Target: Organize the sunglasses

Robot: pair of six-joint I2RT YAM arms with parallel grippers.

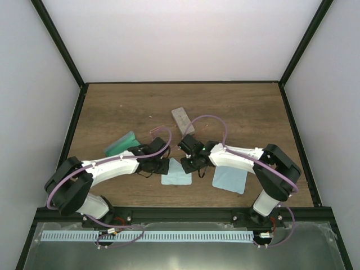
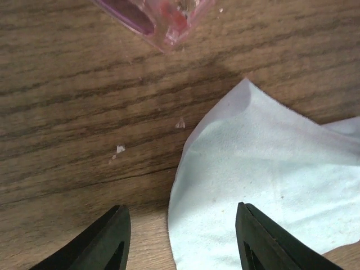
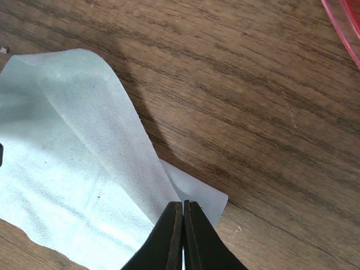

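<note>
A pale blue cloth (image 1: 176, 174) lies on the table between my grippers, its top edge folded over, as the left wrist view (image 2: 247, 185) shows. My left gripper is open above the cloth's left edge. My right gripper is shut at the cloth's folded edge; whether cloth is between its tips is unclear. Pink translucent glasses show at the top of the left wrist view (image 2: 163, 19) and top right of the right wrist view (image 3: 346, 22).
A second blue cloth (image 1: 229, 180) lies to the right, a green pouch (image 1: 118, 145) to the left, and a grey case (image 1: 182, 119) behind the grippers. The rear table (image 1: 236, 101) is mostly clear.
</note>
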